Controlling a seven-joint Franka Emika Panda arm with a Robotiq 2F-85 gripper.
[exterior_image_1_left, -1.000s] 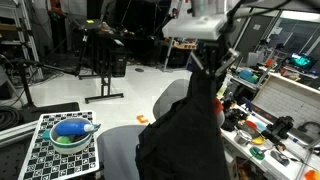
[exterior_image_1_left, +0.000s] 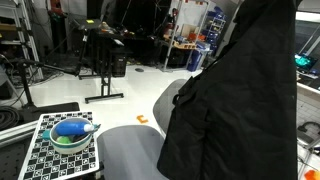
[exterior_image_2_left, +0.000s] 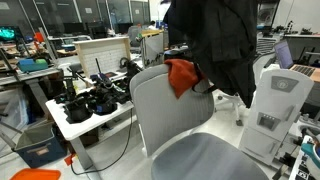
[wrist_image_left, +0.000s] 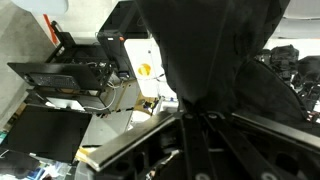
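Note:
A large black cloth (exterior_image_1_left: 235, 110) hangs in folds in front of the grey chair (exterior_image_1_left: 130, 150) in exterior view 1. From the other side, the cloth (exterior_image_2_left: 215, 40) drops past the chair's backrest (exterior_image_2_left: 165, 105). Its upper end leaves the top of both exterior views, where the gripper is out of sight. In the wrist view my gripper is shut at the lower middle, with the dark cloth (wrist_image_left: 215, 45) running up from its fingertips. The exact pinch is hard to make out in the dark.
An orange-red cloth (exterior_image_2_left: 182, 76) lies over the chair's backrest. A bowl (exterior_image_1_left: 68, 142) holding a blue item stands on a checkered board (exterior_image_1_left: 40, 160) at the left. Behind the chair is a cluttered white table (exterior_image_2_left: 85, 125); a white cabinet (exterior_image_2_left: 275, 110) stands at the right.
My gripper has risen and moved right, out of exterior view 1. The black cloth has gone up with it, stretching into a longer hanging drape; the seat is less covered.

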